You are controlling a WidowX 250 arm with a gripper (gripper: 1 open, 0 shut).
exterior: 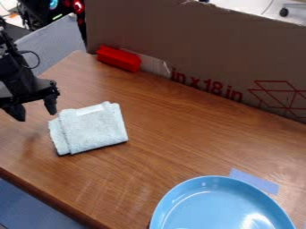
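My black gripper [34,107] is at the left edge of the view, low over the wooden table, with its fingers spread and nothing seen between them. Just to its right lies a folded pale cloth [89,130], flat on the table and apart from the fingertips.
A red object [118,58] lies at the back against a cardboard wall [198,45]. A blue plate [221,206] is at the front right, beside a piece of blue tape [255,182]. The middle of the table [180,134] is clear.
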